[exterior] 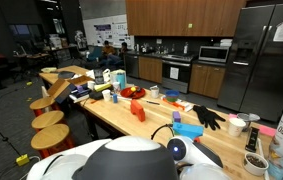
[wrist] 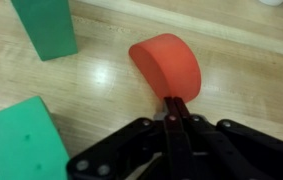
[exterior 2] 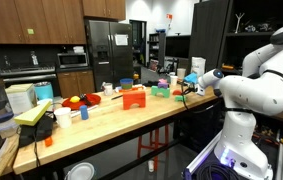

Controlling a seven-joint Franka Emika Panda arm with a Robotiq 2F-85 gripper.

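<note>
A red block (wrist: 171, 62) with a rounded side lies on the wooden tabletop, near the middle of the wrist view. My black gripper is shut, its tips overlapping the block's near edge in that view. Nothing shows between the fingers, and whether they touch the block I cannot tell. One green block (wrist: 44, 25) is at the upper left and another green block (wrist: 26, 142) at the lower left. The white arm (exterior 2: 229, 125) reaches in from the right in the second exterior view; its white and black links fill the bottom of the first exterior view.
The long table also carries a black glove (exterior: 209, 118), a white cup (exterior: 235, 127), a larger red object (exterior 2: 134, 100) and a red bowl (exterior: 130, 90). Bare wood surrounds the red block on its right side in the wrist view.
</note>
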